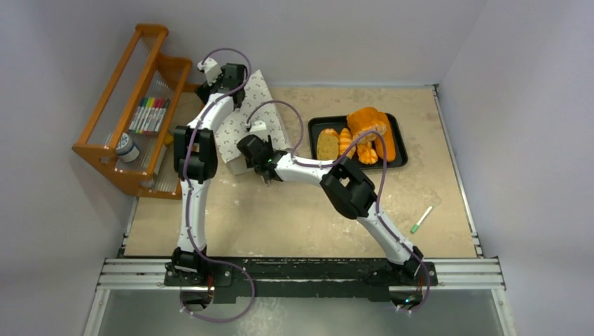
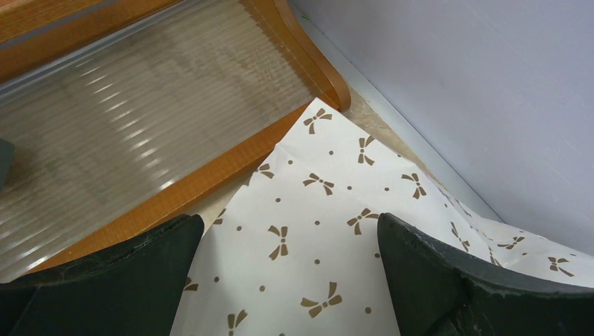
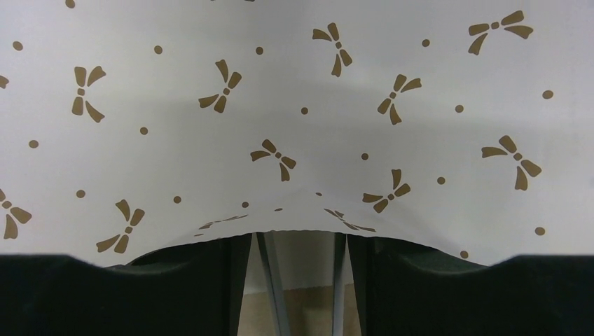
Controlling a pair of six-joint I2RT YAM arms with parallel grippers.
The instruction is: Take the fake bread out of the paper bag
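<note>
A white paper bag (image 1: 238,126) with brown bows lies at the back left beside the wooden rack. My left gripper is open above its far end, paper between and below the fingers. My right gripper stands open at the bag's near end, whose paper edge (image 3: 298,217) arches over the fingers, with grey strips showing below. Whether any bread is inside the bag is hidden. Bread pieces (image 1: 328,148) lie on a black tray (image 1: 316,123) to the right of the bag.
The wooden rack (image 1: 105,140) holds markers (image 1: 148,114) and a jar (image 1: 127,148). A green-and-white marker (image 1: 422,218) lies on the right of the table. The front middle of the table is clear, and walls bound the back and sides.
</note>
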